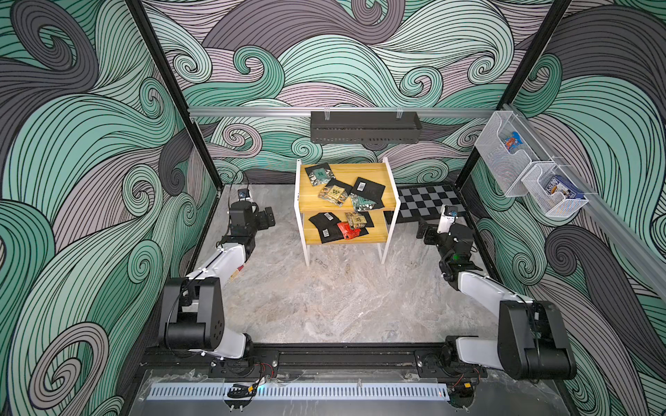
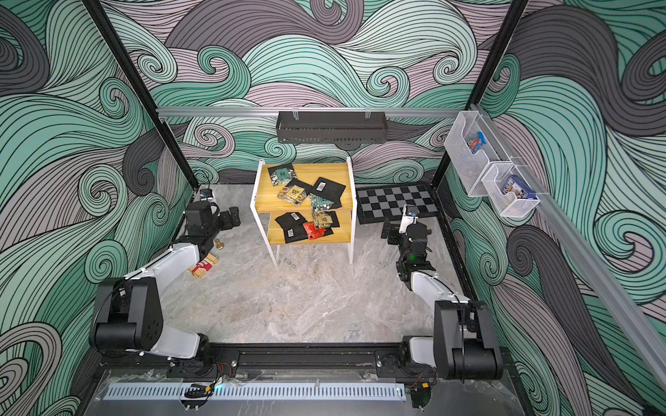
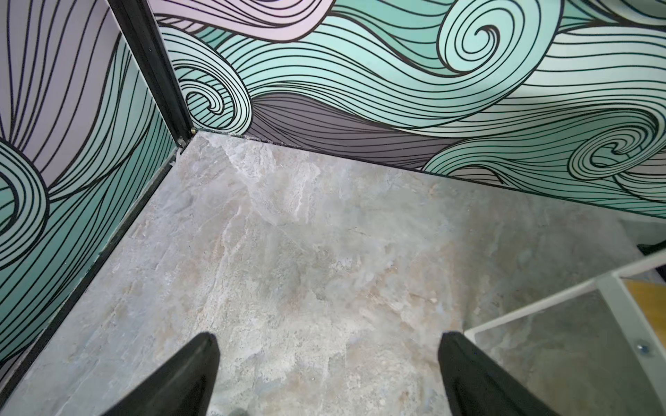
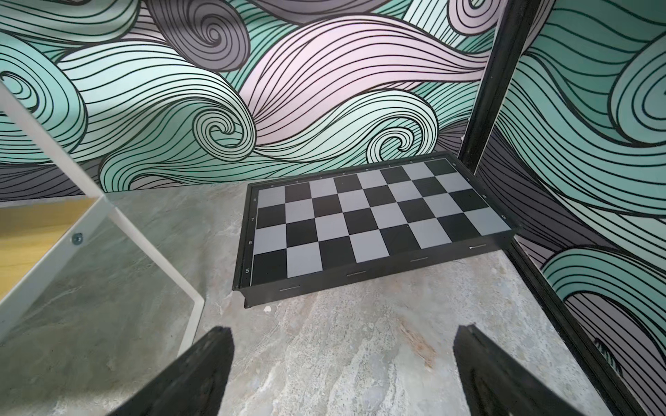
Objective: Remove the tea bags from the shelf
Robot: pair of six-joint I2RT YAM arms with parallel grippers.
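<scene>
A two-level shelf [image 1: 349, 206] with white legs and yellow boards stands in the middle of the floor. On its upper board lie several tea bags [image 1: 334, 193] in black, green and gold wrappers, some overlapping. The lower board carries more of them, among them a red tea bag [image 1: 349, 230] and a gold one [image 1: 356, 219]. To the shelf's left, apart from it, my left gripper is open with nothing between its fingers. On the right side, my right gripper also stands open and empty. Neither wrist view shows the tea bags.
A checkered board [image 4: 360, 215] lies on the floor right of the shelf. Two white mesh baskets [image 1: 505, 154] hang on the right wall, a dark rack [image 1: 365, 127] at the back. Near the left arm lies a red-and-tan item [image 2: 203, 265]. The front floor is clear.
</scene>
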